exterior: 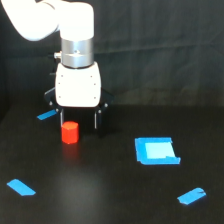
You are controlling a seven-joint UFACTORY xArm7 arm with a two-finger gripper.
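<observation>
A small red block (pixel 70 133) stands on the dark table at the left. My gripper (pixel 80 120) hangs just above and around the block's top, its two dark fingers spread wide apart. The left finger lines up with the block's left edge, and the right finger stands clear to its right. Nothing is visibly pinched between them. How far in depth the fingers are from the block, I cannot tell.
A white square (pixel 158 151) framed in blue tape lies at the right. Blue tape strips mark the table at the front left (pixel 21 187), front right (pixel 191 196) and behind the arm (pixel 47 115). The middle and front are otherwise clear.
</observation>
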